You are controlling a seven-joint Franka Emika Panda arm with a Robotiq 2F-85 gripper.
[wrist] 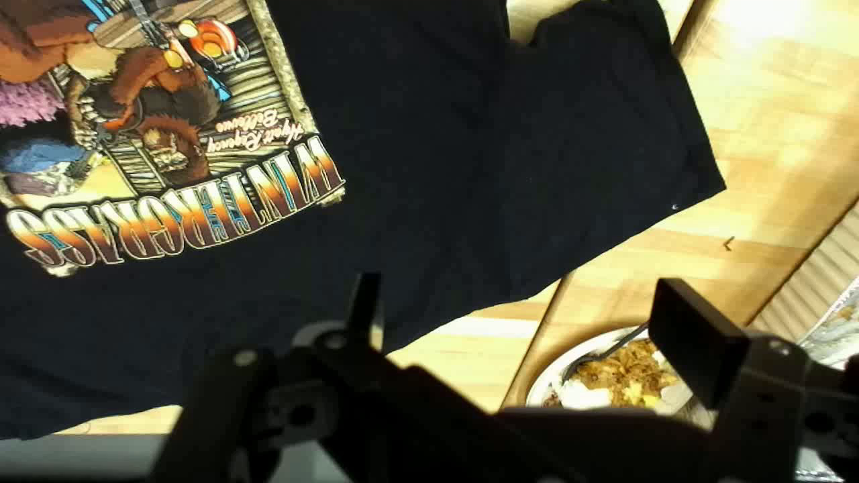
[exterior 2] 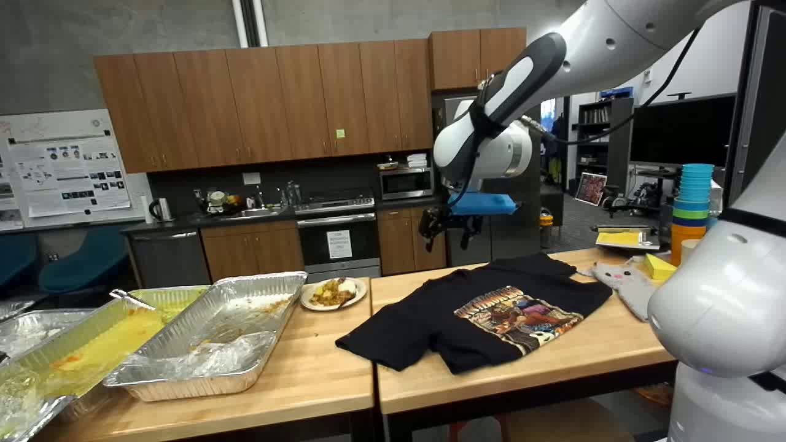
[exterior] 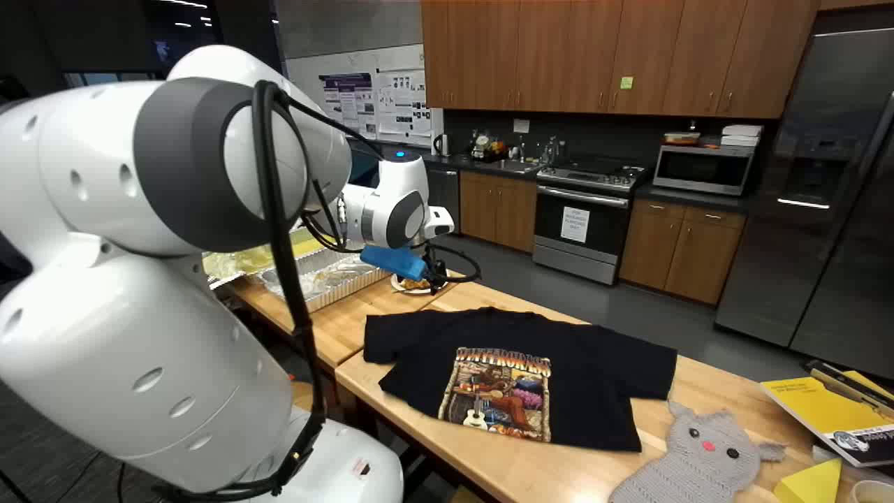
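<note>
A black T-shirt (exterior: 578, 369) with a colourful printed front lies spread flat on the wooden table. In exterior view 2 the same shirt (exterior 2: 420, 317) stretches across the right-hand table, one sleeve reaching the seam between the tables. My gripper (exterior 2: 446, 232) hangs in the air above the shirt's far edge, touching nothing. From the wrist, the gripper shows its two black fingers wide apart, with only empty space between them. Below them are the shirt's collar side and sleeve (wrist: 596, 153), and the print stands upside down at upper left.
A plate of food (exterior 2: 346, 293) stands near the table seam. Foil trays (exterior 2: 243, 324) fill the left-hand table. A grey knitted animal (exterior: 708, 457), books (exterior: 830, 411) and stacked cups (exterior 2: 692, 206) occupy the far right end.
</note>
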